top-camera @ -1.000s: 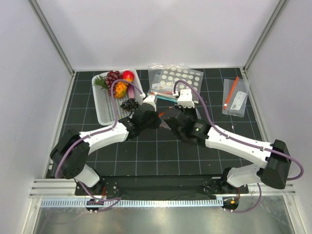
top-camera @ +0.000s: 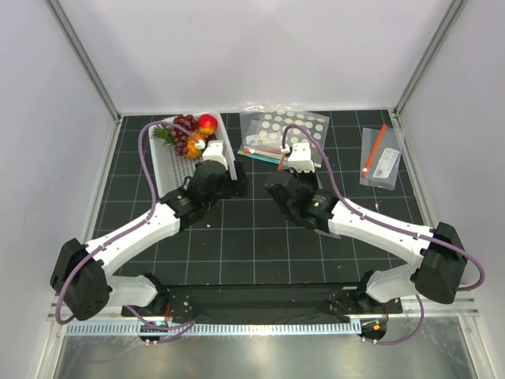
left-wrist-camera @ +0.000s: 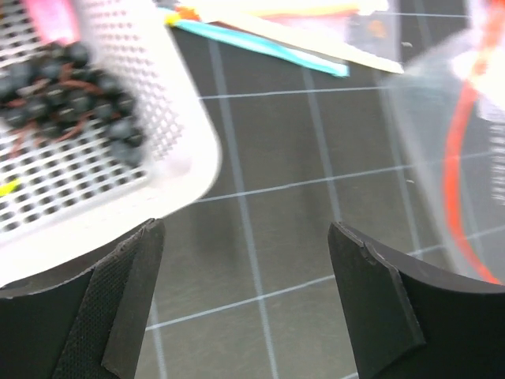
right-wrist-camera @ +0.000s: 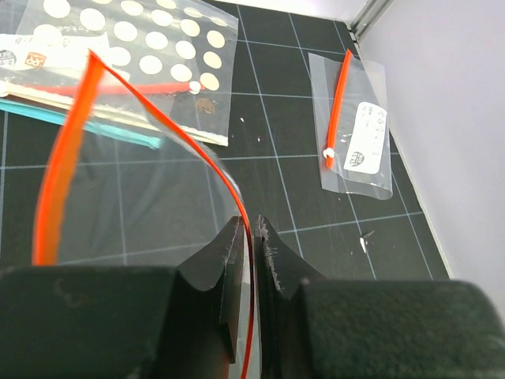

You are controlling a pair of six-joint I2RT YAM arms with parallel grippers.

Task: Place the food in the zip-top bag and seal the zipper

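Note:
My right gripper is shut on the rim of a clear zip top bag [right-wrist-camera: 150,201]. The bag's orange zipper strips [right-wrist-camera: 69,150] spread apart to the left of the fingers, so its mouth gapes. Between the parted fingers of my left gripper there is only dark tiled table. That gripper stands beside the white basket [left-wrist-camera: 197,170], with the bag off to its right. Food lies in the basket: dark grapes [left-wrist-camera: 67,99], red grapes [top-camera: 184,124], a red round fruit [top-camera: 207,124] and a pineapple [top-camera: 194,145]. In the top view the left arm covers the dark grapes.
Flat bags, one with pale dots [top-camera: 288,130], lie at the back middle. Another bag with an orange zipper [top-camera: 375,151] and white label lies at the far right. The front middle of the table is clear.
My left gripper has moved left, away from the bag and toward the basket, and now stands apart from the bag. The right gripper has barely moved.

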